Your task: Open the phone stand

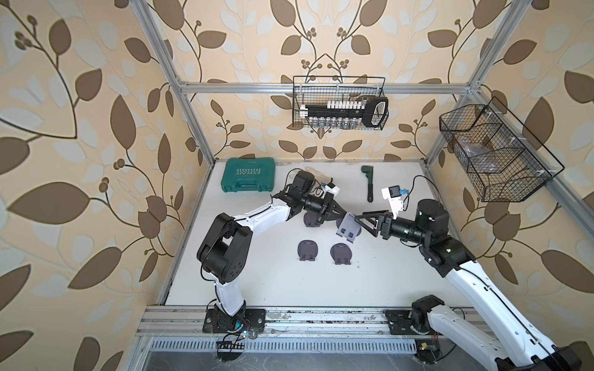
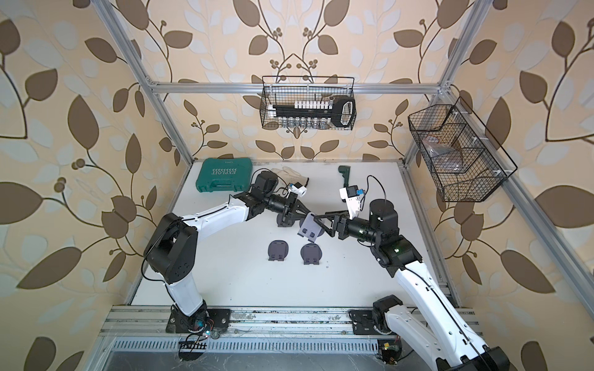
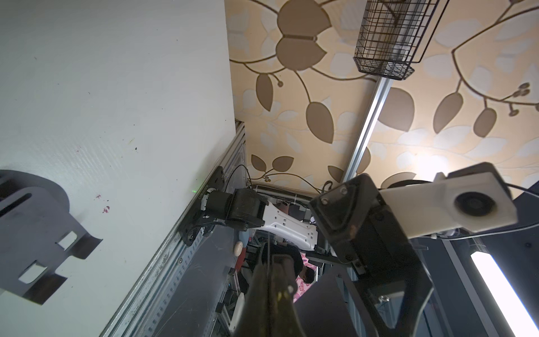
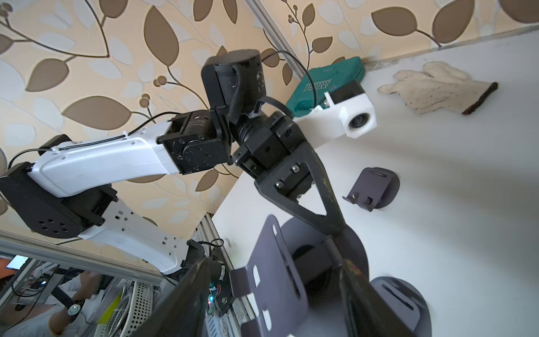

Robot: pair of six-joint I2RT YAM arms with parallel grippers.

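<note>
A grey phone stand point(image 1: 348, 227) is raised above the table, its plate angled away from the round base. My left gripper point(image 1: 339, 214) is shut on it; in the right wrist view that gripper's tips point(image 4: 334, 229) meet the stand point(image 4: 272, 275) near its hinge. My right gripper point(image 2: 324, 223) stands open just right of the stand, whose plate and base lie between and beyond the blurred fingers in the right wrist view. Other folded stands point(image 1: 307, 249) point(image 1: 341, 253) lie on the white table below, and another point(image 4: 370, 188) sits farther back.
A green case point(image 1: 247, 174) is at the back left, with a glove point(image 4: 432, 90) beside it and a dark green tool point(image 1: 370, 185) at the back right. Wire baskets point(image 1: 495, 160) hang on the walls. The table's front and right side have free room.
</note>
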